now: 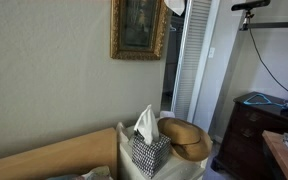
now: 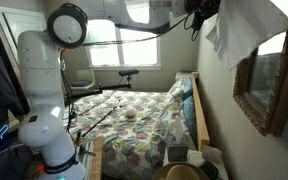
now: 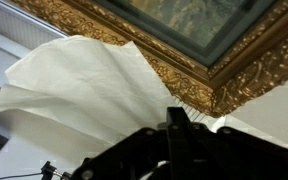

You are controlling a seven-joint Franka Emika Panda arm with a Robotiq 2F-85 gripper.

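Note:
A white tissue (image 3: 94, 85) hangs from my gripper, which is shut on it in the wrist view. In exterior view 2 the gripper (image 2: 212, 28) is high up, with the tissue (image 2: 249, 28) spread to its right. Only a low corner of that tissue (image 1: 176, 5) shows at the top of exterior view 1; the gripper is out of that view. Far below stands a black-and-white patterned tissue box (image 1: 150, 155), another white tissue (image 1: 147, 124) sticking up from its top.
A gold-framed picture (image 1: 115, 30) hangs on the wall close to the raised gripper. A brown hat (image 1: 191, 142) lies beside the box. The bed (image 2: 129, 125) is at the back, and a dark dresser (image 1: 246, 130) stands to the right.

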